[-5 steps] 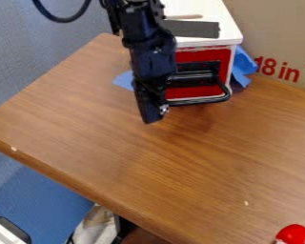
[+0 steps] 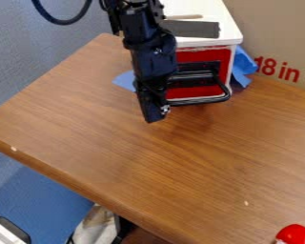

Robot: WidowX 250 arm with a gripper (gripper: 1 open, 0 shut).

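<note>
A red toy oven (image 2: 197,91) with a white top and a black door frame with handle stands at the back of the wooden table (image 2: 130,172). My black arm hangs down in front of its left side, the gripper (image 2: 158,109) pointing down at the lower left end of the door handle. Whether its fingers are open or shut, or hold anything, is too small and dark to tell.
Blue tape (image 2: 240,67) lies around the oven. A cardboard panel (image 2: 280,38) rises at the back right. A red object (image 2: 295,235) sits at the front right corner. The middle and front of the table are clear.
The oven looks unchanged.
</note>
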